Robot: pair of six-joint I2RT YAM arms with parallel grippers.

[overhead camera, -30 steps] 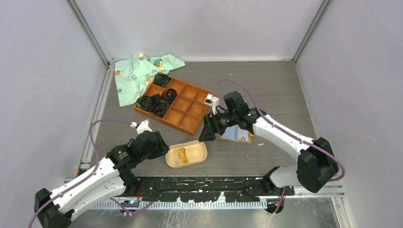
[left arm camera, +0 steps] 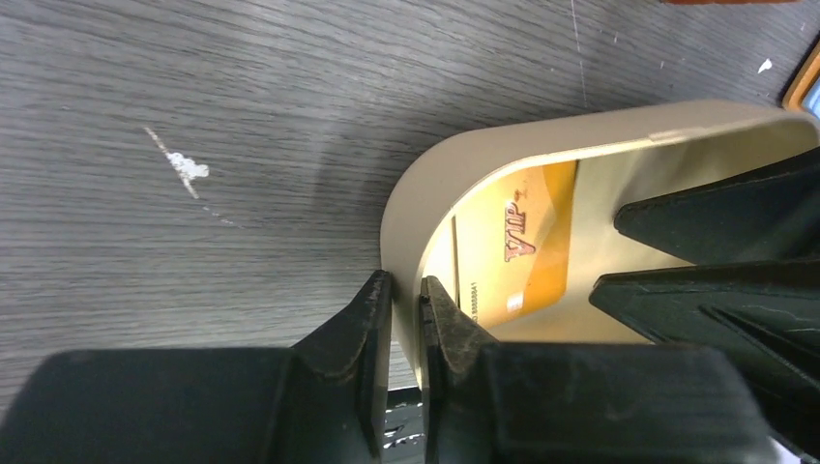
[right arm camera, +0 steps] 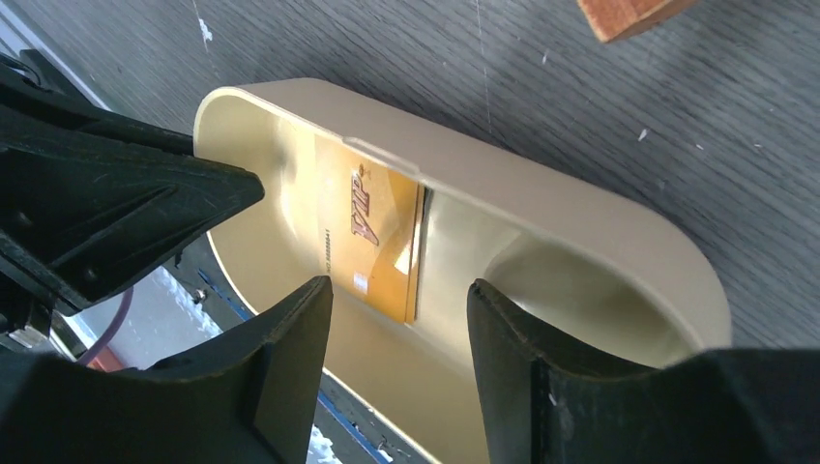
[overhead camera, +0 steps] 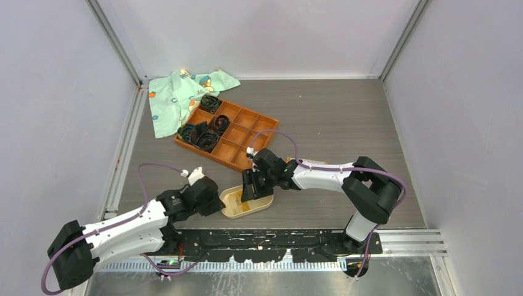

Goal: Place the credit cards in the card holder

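Observation:
Yellow-orange credit cards (right arm camera: 372,227), lettered VIP on top, lie in the left part of a shallow cream tray (right arm camera: 571,213). My left gripper has the tray's left end wall between its fingers, one outside and one inside, close against it. Above the cards my right gripper points down into the tray with its fingers apart and nothing held between them. The card holder seems to be the orange-edged thing (overhead camera: 308,161) mostly covered by the right arm; its orange and blue corner (left arm camera: 807,82) shows in the left wrist view.
An orange compartment box (overhead camera: 247,126) with several dark coiled items stands behind the tray. A green patterned cloth (overhead camera: 172,102) lies at the back left. The back right of the table is clear.
My right gripper has moved left and down, from beside the tray to over the cards. My left gripper has edged right onto the tray's end, and the tray has shifted slightly right.

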